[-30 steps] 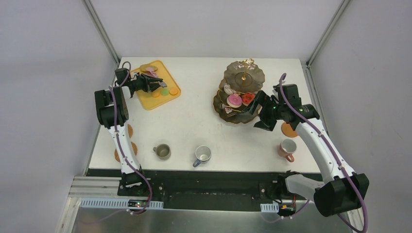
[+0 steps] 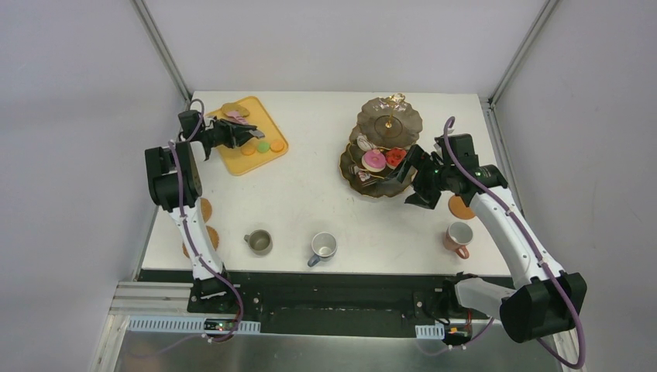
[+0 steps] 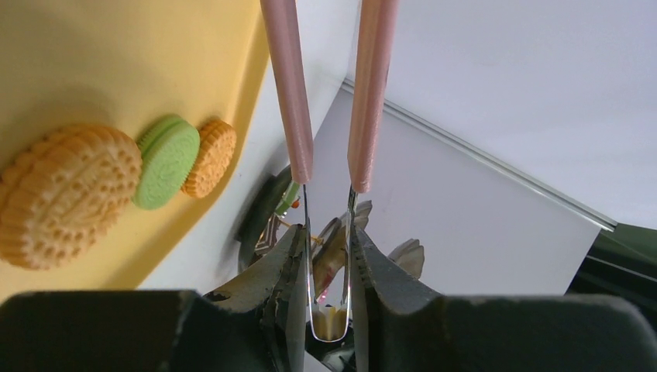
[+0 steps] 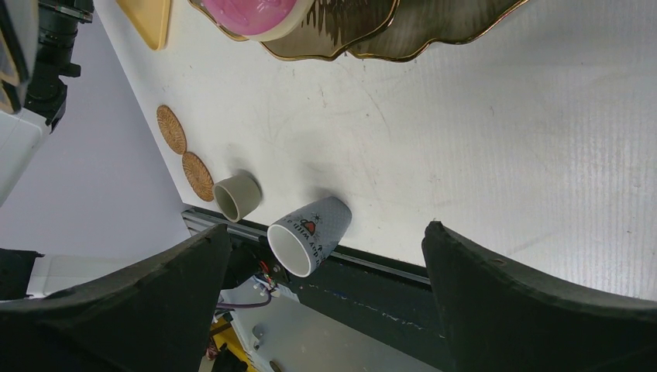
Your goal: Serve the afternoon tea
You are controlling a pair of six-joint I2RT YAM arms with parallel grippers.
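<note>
My left gripper (image 2: 249, 132) is over the yellow tray (image 2: 267, 115) at the back left. Between its fingers it has the metal arms of pink-tipped tongs (image 3: 294, 101), whose tips stand apart. Three round biscuits lie on the tray: a green biscuit (image 3: 166, 163) between two tan biscuits (image 3: 209, 159). My right gripper (image 2: 407, 187) is open beside the tiered dark stand (image 2: 353, 177), nothing between its fingers. A pink-iced doughnut (image 2: 373, 160), a red pastry (image 2: 395, 157) and a striped treat (image 2: 365, 142) sit on the stand's lower tiers.
Along the front edge are a grey-green cup (image 2: 259, 242), a pale mug (image 2: 324, 245) and a pinkish mug (image 2: 459, 235). Woven coasters (image 4: 172, 129) lie at the left, and a round brown coaster (image 2: 460, 207) at the right. Mid-table is clear.
The left arm has shifted slightly to the left, and the pink-tipped tongs have moved along with its gripper. The right arm, stand and cups look unmoved.
</note>
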